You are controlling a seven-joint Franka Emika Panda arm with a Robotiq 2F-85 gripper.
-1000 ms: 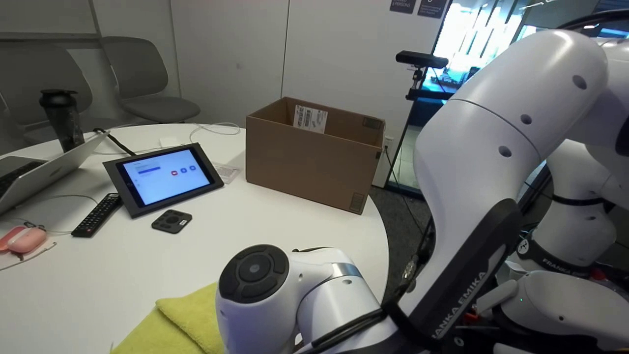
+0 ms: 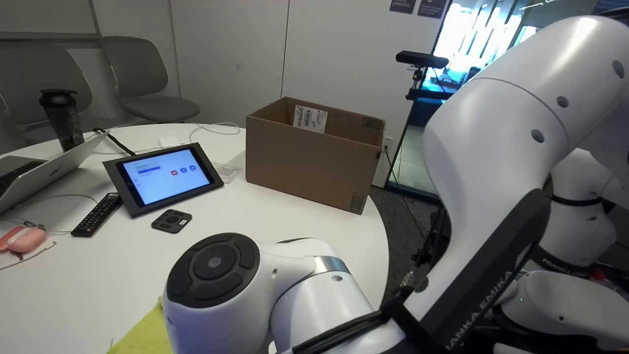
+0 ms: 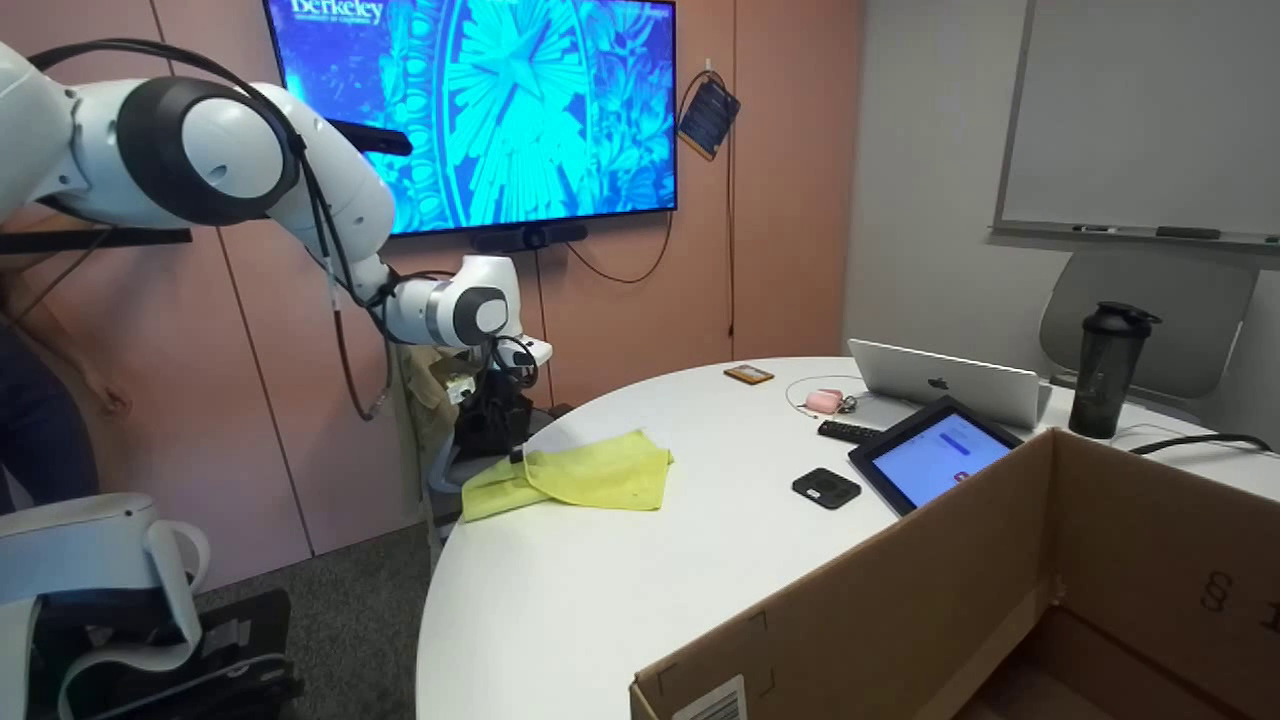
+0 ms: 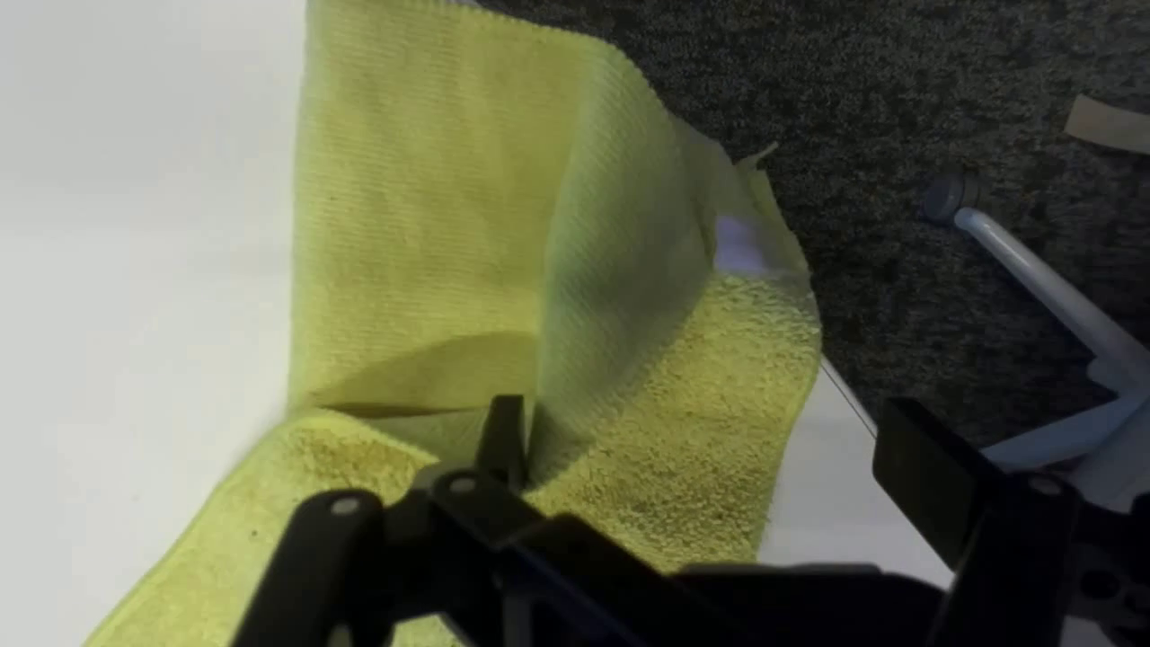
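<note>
A yellow cloth lies rumpled and folded at the edge of the white table in the wrist view, with one side reaching over the dark floor. My gripper is open above it. Its left finger is over a fold of the cloth; whether it touches cannot be told. The right finger stands off the cloth, near the table's edge. In exterior view 2 the cloth spreads in front of the gripper. Exterior view 1 shows only a corner of the cloth, the rest hidden behind my arm.
An open cardboard box stands near the table's far edge. A tablet, a black puck-like device, a remote, a pink case, a laptop and a dark bottle occupy one side. The table's middle is clear.
In exterior view 1 my wrist has moved left and slightly up in the picture, over the cloth, which is now more hidden. The box and the table items are unmoved.
</note>
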